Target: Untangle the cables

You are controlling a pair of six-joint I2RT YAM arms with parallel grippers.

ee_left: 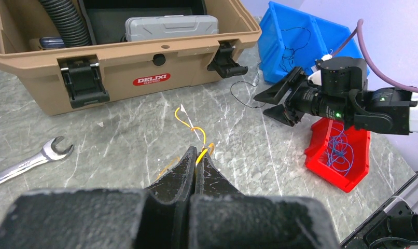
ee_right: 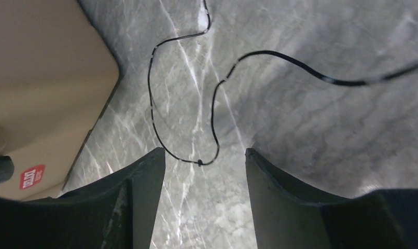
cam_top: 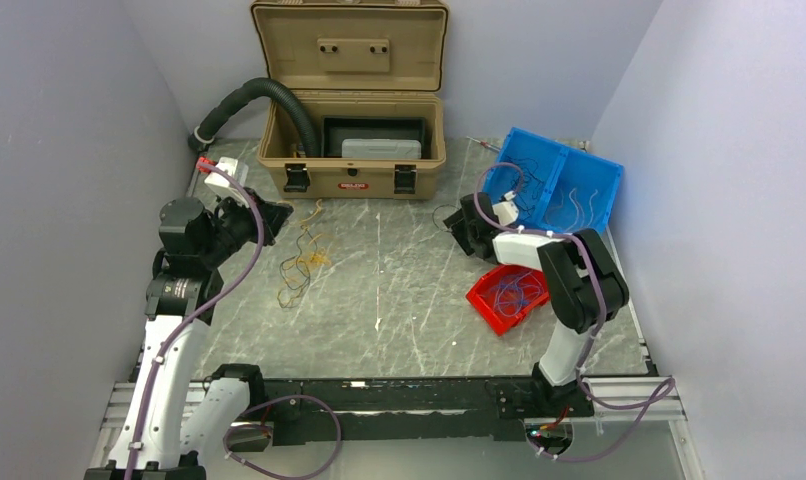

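Observation:
Yellow and dark cables [cam_top: 301, 268] lie in loose loops on the left half of the table. My left gripper is shut, with a thin yellow cable [ee_left: 199, 130] running into its fingertips. On the right, a thin black cable [ee_right: 213, 115] curves across the table with a small knot or kink near its bend. My right gripper stands part open above the table, nothing between its fingers; the black cable's bend shows beyond the gap. In the top view, the right gripper [cam_top: 453, 222] hides part of this cable.
A blue two-part bin [cam_top: 609, 185] with cables stands back right, close to the right arm. A red bin [cam_top: 484, 302] with blue cables sits below that arm. The open tan toolbox [cam_top: 354, 185] fills the back. A wrench [ee_left: 28, 163] lies left. The middle of the table is clear.

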